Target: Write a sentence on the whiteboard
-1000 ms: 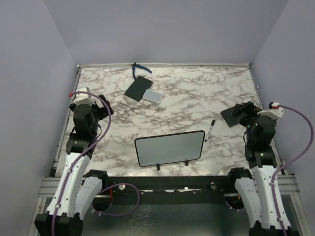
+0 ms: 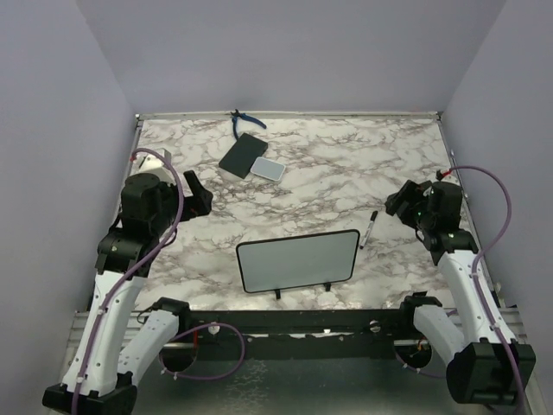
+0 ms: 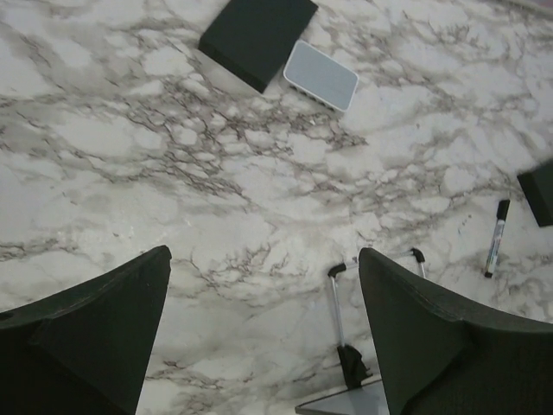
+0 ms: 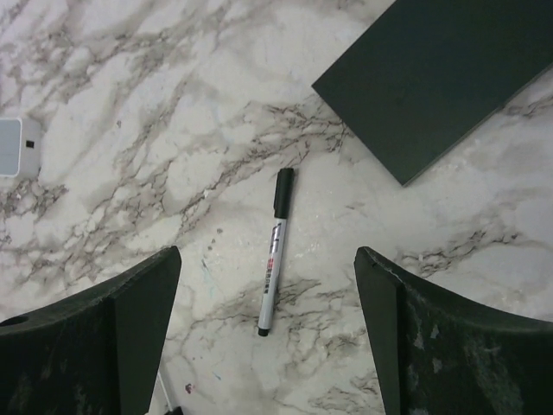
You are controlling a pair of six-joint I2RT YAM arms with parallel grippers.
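Observation:
A framed whiteboard (image 2: 297, 261) with a blank surface stands on small feet near the front centre of the marble table (image 2: 320, 156). A white marker with a black cap (image 2: 369, 228) lies right of it, also seen in both wrist views. My right gripper (image 2: 399, 201) hangs open to the right of the marker; in the right wrist view the marker (image 4: 276, 251) lies between and beyond the open fingers. My left gripper (image 2: 199, 199) hangs open over the left of the table, with nothing between its fingers.
A dark flat block (image 2: 243, 156), a small pale box (image 2: 268, 169) and blue pliers (image 2: 248, 118) lie at the back left. Another dark slab (image 4: 436, 86) lies near the right gripper, mostly hidden in the top view. The middle of the table is clear.
Both arms have moved: my left gripper shifted right and a little down in the top view, my right gripper moved left toward the marker, now covering the dark slab.

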